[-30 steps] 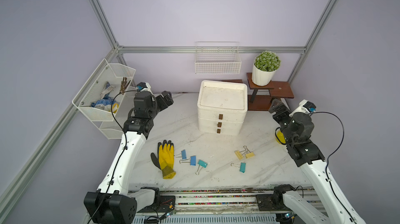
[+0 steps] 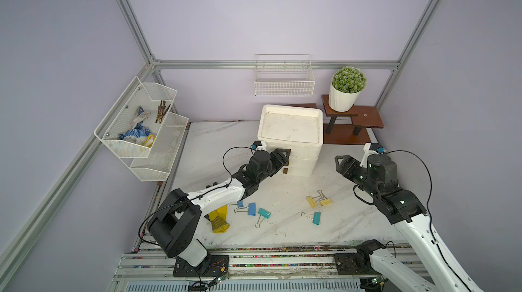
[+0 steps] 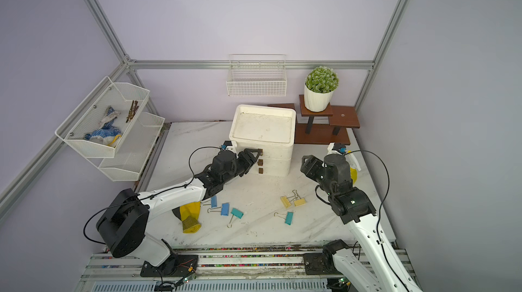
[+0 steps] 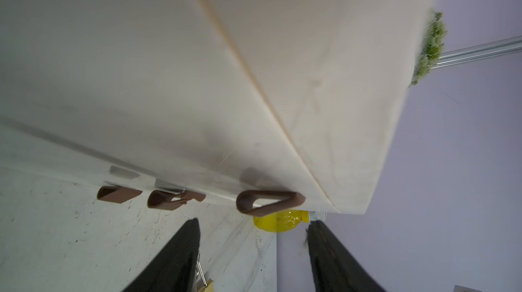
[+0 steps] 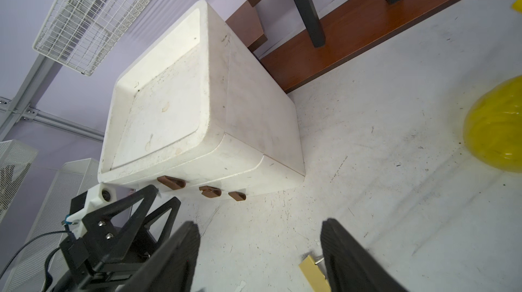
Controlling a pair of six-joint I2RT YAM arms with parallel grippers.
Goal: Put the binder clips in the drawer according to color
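A white drawer unit [image 2: 298,168] stands at the table's back with its drawers shut. My left gripper is open in front of it; in the left wrist view the brown loop handle [image 4: 297,200] of one drawer lies just beyond the fingertips, nothing between them. Two blue clips [image 2: 251,209], a teal clip [image 2: 264,213] and another teal clip [image 2: 316,218] lie on the table. Two yellow clips [image 2: 325,202] rest close together, right of centre. My right gripper hangs open and empty, right of the unit.
A yellow glove [image 2: 219,222] lies at front left, partly under the left arm. Behind the unit on the right is a brown shelf [image 2: 348,137] with a potted plant [image 2: 343,99]. A yellow object [image 5: 497,129] stands on the right.
My left gripper has swung from the left side across to the drawer unit's front. The right gripper has shifted slightly left and lower. Clips and drawers look unmoved.
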